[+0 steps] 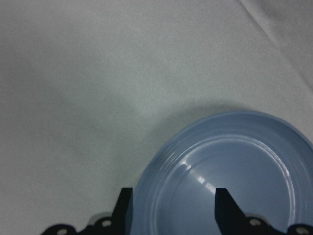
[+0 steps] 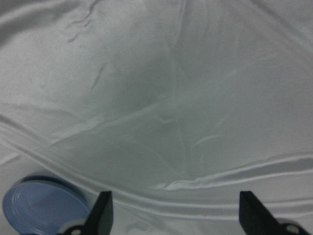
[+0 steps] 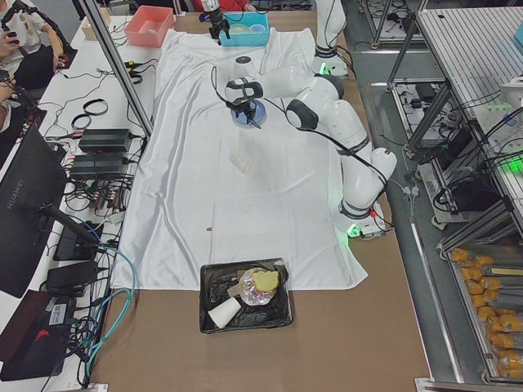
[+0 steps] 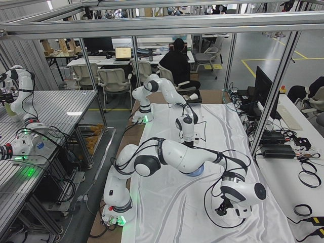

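A blue plate (image 3: 260, 114) lies on the white cloth (image 3: 245, 188). My left gripper (image 3: 249, 114) is low over it; in the left wrist view, the open fingers of that gripper straddle the near left part of the plate (image 1: 234, 166), with nothing held. My right gripper (image 3: 219, 33) is at the far end, by a teal bin (image 3: 243, 37); in the camera right view it (image 4: 225, 207) hangs over cloth. Its fingers (image 2: 102, 210) stand open and empty in the right wrist view, with the plate (image 2: 44, 205) at lower left.
A black tray (image 3: 212, 302) with a white roll and a foil item with a yellow piece is at the near edge. A pink bin (image 3: 149, 24) stands on the side desk. A pale small item (image 3: 239, 162) lies on the otherwise largely clear cloth.
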